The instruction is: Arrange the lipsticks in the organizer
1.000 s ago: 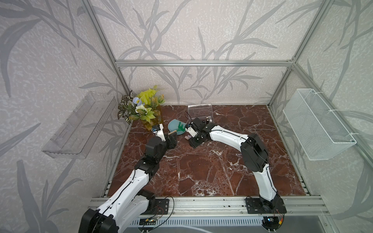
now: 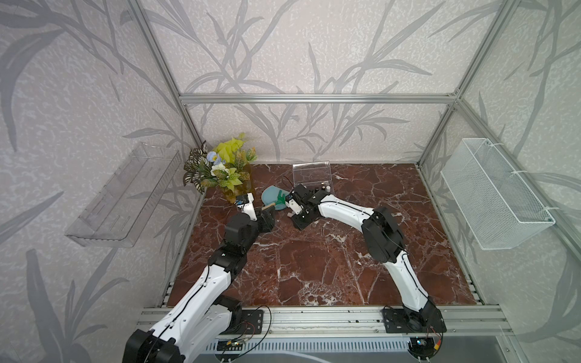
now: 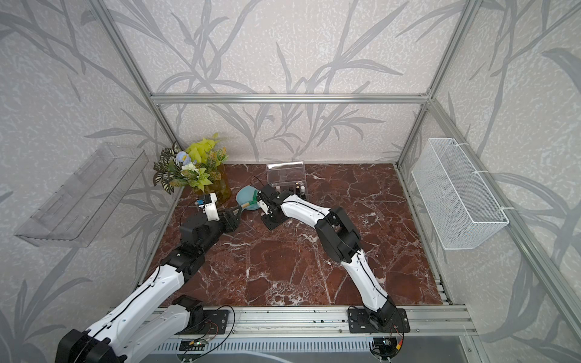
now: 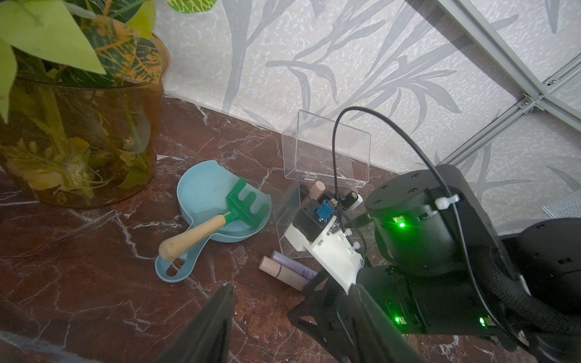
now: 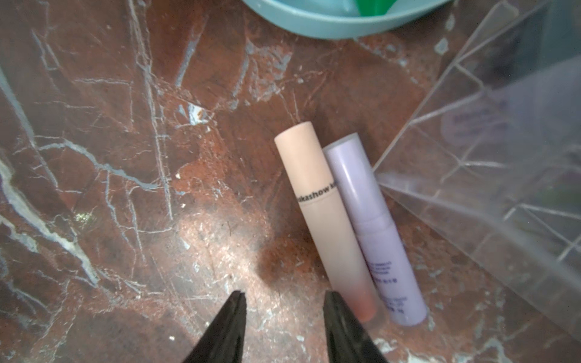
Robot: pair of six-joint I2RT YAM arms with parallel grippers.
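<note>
A peach lipstick (image 5: 326,230) and a lavender one (image 5: 378,242) lie side by side on the marble beside the clear organizer (image 5: 496,181), which holds several more upright tubes (image 4: 313,192). My right gripper is just at the lower ends of the two loose tubes, its fingertips slightly left of them; whether it is open or shut is unclear. My left gripper is part open, left of the right arm, with nothing visible between its fingers.
A blue dustpan with a green-headed rake (image 4: 242,205) lies left of the organizer. A plant in an amber pot (image 4: 78,145) stands at the back left. The right arm crosses in front of the organizer. The front of the table is clear.
My right arm and gripper have shifted left, over the loose lipsticks. The left arm has barely moved.
</note>
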